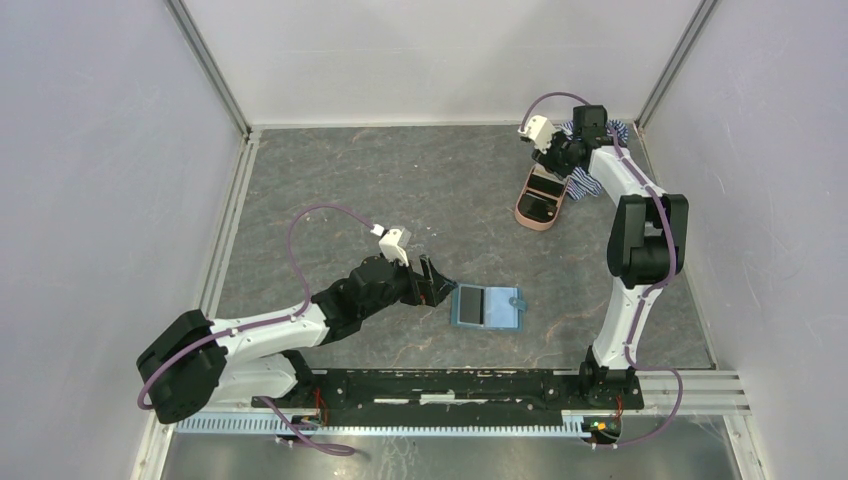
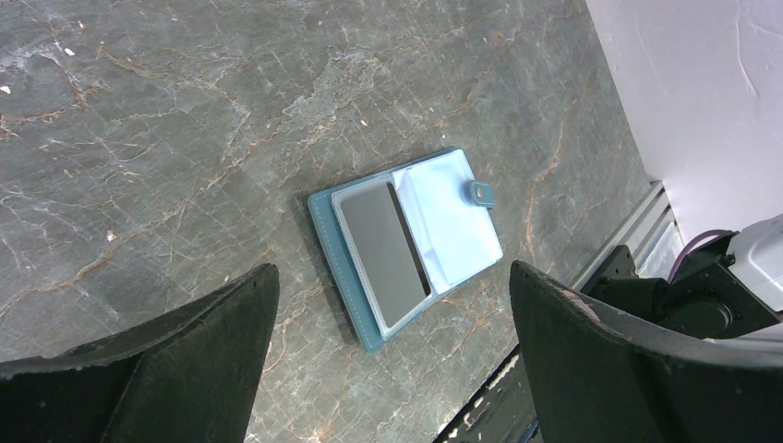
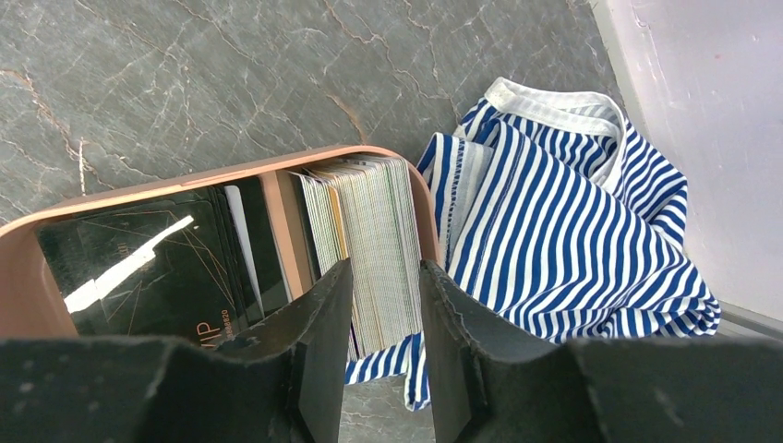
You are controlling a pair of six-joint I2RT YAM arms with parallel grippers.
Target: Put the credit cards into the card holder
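Observation:
The blue card holder lies opened flat near the table's front, with a grey panel and a pale blue flap in the left wrist view. Beside and above it, my left gripper is open, its fingers wide apart and nothing between them. At the far right stands a pinkish box. Its end compartment holds a packed row of cards standing on edge. Over this row is my right gripper, its fingertips parted by a small gap with card edges visible there; I cannot tell whether they touch any card.
Dark glossy items fill the box's other compartment. A blue-and-white striped cloth lies right beside the box, close to the wall. The back left of the grey table is clear.

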